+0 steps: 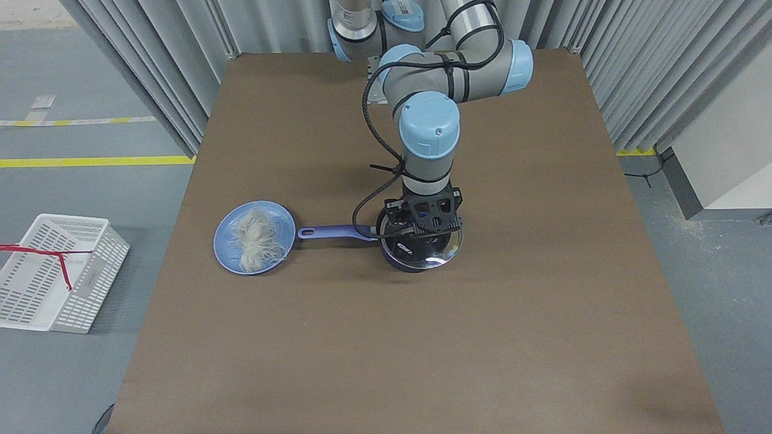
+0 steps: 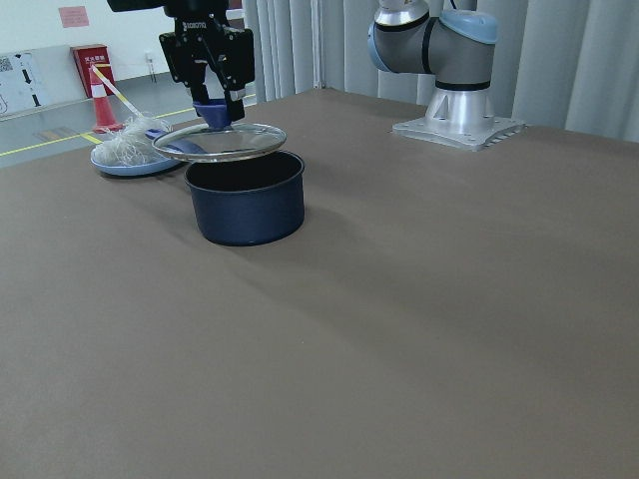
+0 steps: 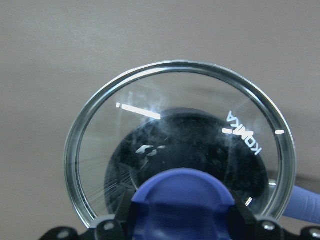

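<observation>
My gripper (image 2: 215, 95) is shut on the blue knob (image 3: 182, 205) of a glass lid (image 3: 150, 100), which is raised above the dark blue pot (image 2: 248, 215) and offset from it, exposing the pot's dark interior in the left view. In the wrist view the knob fills the lower middle between my fingers. From the front, the lid (image 1: 442, 253) shows beneath my arm, overlapping the pot. A blue plate (image 1: 224, 246) holding pale stringy noodles (image 1: 257, 239) lies to the left of the pot, the pot's handle (image 1: 329, 231) pointing toward it.
The brown tabletop (image 1: 405, 347) is clear in front and to the right. My arm's base (image 2: 461, 120) stands at the back. A white crate (image 1: 87, 282) is on the floor at the left.
</observation>
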